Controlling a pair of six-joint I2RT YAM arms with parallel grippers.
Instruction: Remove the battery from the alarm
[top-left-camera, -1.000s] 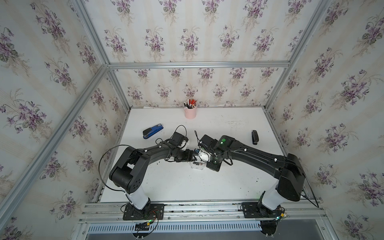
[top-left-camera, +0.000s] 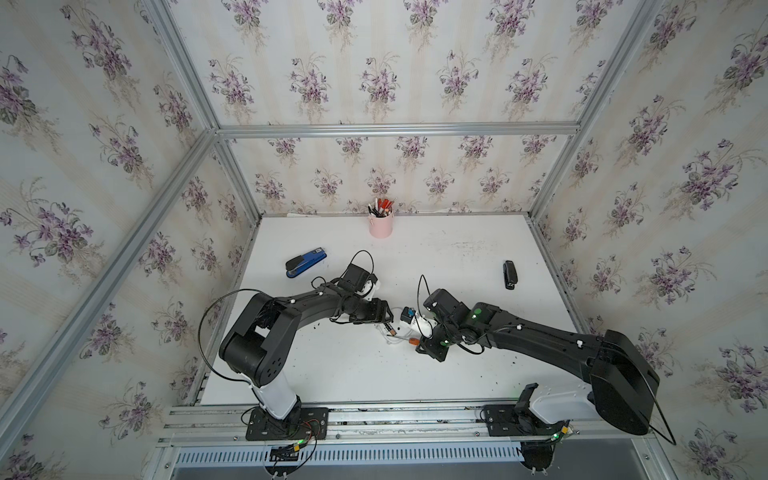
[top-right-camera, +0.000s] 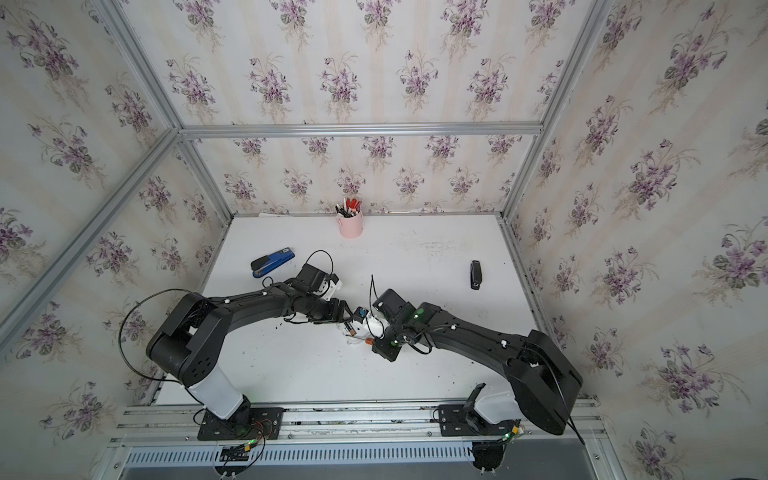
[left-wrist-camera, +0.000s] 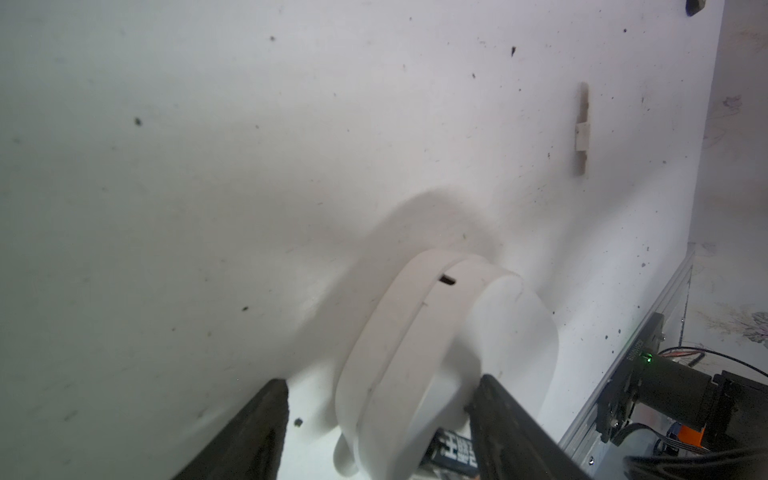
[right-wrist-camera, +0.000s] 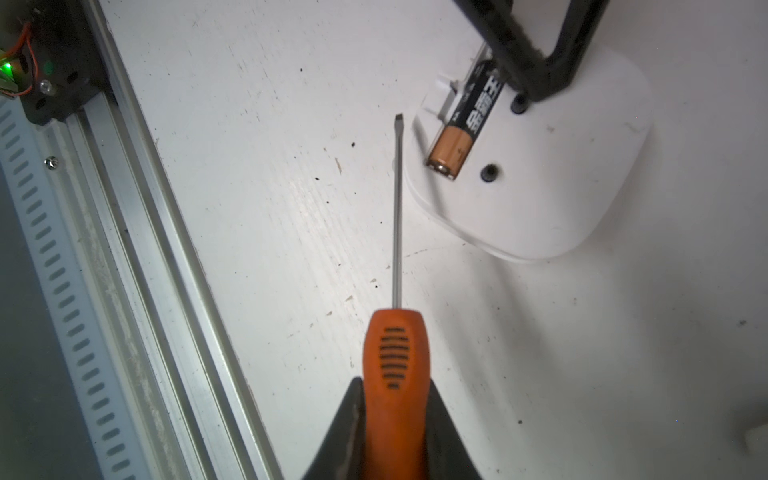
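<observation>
The white rounded alarm lies on the table between the arms. A black and copper battery sits at its edge, in or on the slot there; its seating cannot be told. In the left wrist view part of the battery shows by the finger. My left gripper stands part open over the alarm's rim, a gap showing between one finger and the alarm's side. My right gripper is shut on the orange handle of a screwdriver, whose tip is beside the alarm, apart from the battery.
A small white piece lies on the table. Farther back are a blue stapler, a pink cup of pens and a black stapler. The table's front centre is clear.
My right arm has drawn back to the right and towards the front, bringing the screwdriver away from the alarm. The battery's copper end now shows more clearly. My left arm has stayed nearly still.
</observation>
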